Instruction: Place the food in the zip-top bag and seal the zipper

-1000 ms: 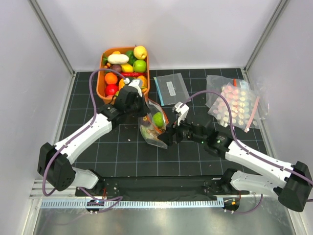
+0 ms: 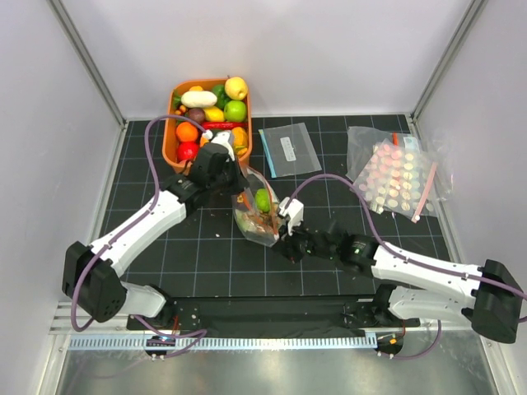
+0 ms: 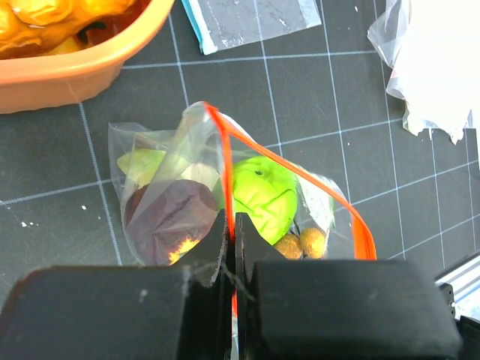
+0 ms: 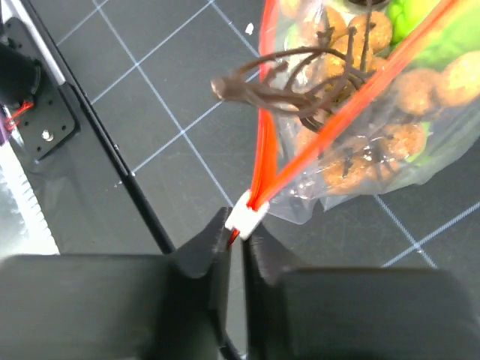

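Note:
A clear zip top bag (image 2: 257, 233) with an orange zipper (image 3: 298, 174) stands mouth-open in the middle of the table. Inside are a green pepper-like piece (image 3: 262, 196), a dark purple piece (image 3: 169, 221), several round brown pieces (image 4: 420, 91) and dark, branching stems (image 4: 289, 94). My left gripper is shut on the zipper at one end of the mouth. At the opposite end, the fingertips of my right gripper are around or against the white zipper slider (image 4: 247, 215). A narrow gap shows between its fingers; whether they grip the slider is unclear.
An orange basket (image 2: 167, 141) of fruit and vegetables stands behind the left arm. A flat empty bag (image 2: 298, 156) lies behind the middle, and patterned bags (image 2: 395, 181) lie at the back right. The tiled table (image 2: 214, 267) is clear in front.
My right gripper has moved toward the table's front edge along the bag, down to the near end of its mouth, and its wrist has turned. The left arm has barely moved.

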